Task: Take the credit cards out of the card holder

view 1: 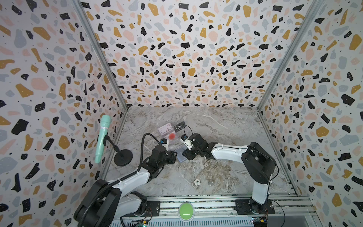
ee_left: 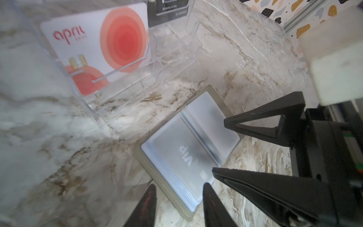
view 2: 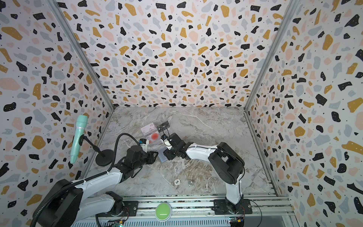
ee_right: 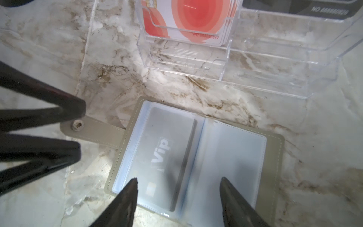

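The card holder (ee_right: 232, 162) lies open and flat on the marble table, its strap and snap (ee_right: 77, 125) out to the left in the right wrist view. A pale card marked Vip (ee_right: 162, 155) sits in one clear pocket; whether the other pocket holds a card, I cannot tell. Over its near edge hangs my right gripper, open, its fingers wide apart with nothing between. My left gripper is beside the holder's Vip side, part open and empty, its fingertips close to that edge in the left wrist view.
Just behind the holder stands a clear stepped stand (ee_right: 185, 70) with a red and white card (ee_left: 107, 43) and a black card (ee_left: 168, 11). Both grippers are close together. A white round piece (view 1: 197, 182) and a small disc (view 1: 211, 183) lie in front; the right side is clear.
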